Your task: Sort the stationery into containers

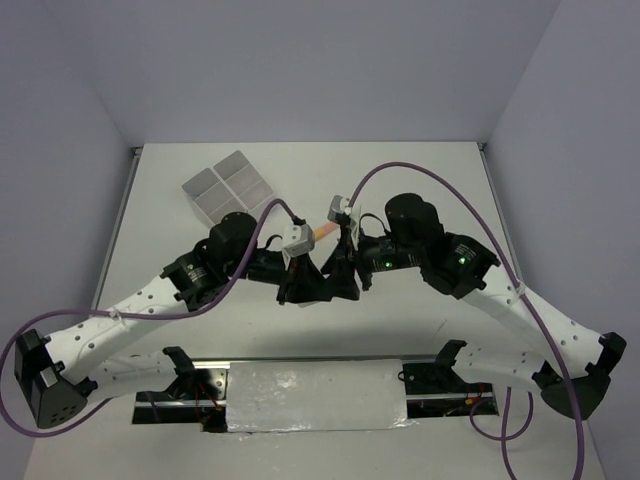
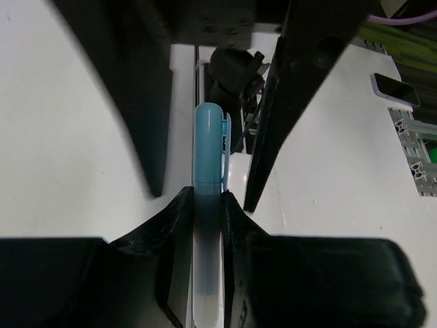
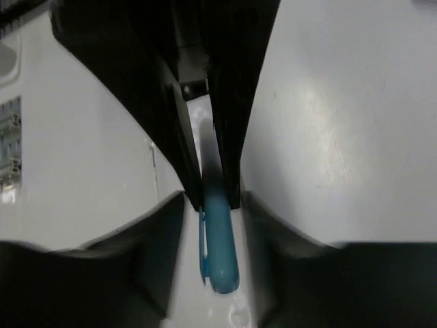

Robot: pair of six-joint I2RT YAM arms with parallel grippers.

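Observation:
A slim pen with a blue cap [image 2: 207, 147] and a pale clear barrel [image 2: 205, 273] stands in my left gripper, which is shut on its middle. Around the cap end, the fingers of my right gripper stand apart, with a gap on each side of the pen. In the right wrist view those fingers are blurred, and the blue cap [image 3: 220, 246] points down between them. Both grippers meet over the middle of the table in the top view, where they hide the pen.
A light compartment box [image 1: 230, 188] stands at the back left of the table. Behind the grippers lies an orange item [image 1: 325, 230], partly covered by the arms. The back right of the white table [image 1: 440, 180] is clear. A dark phone [image 2: 396, 90] shows in the left wrist view.

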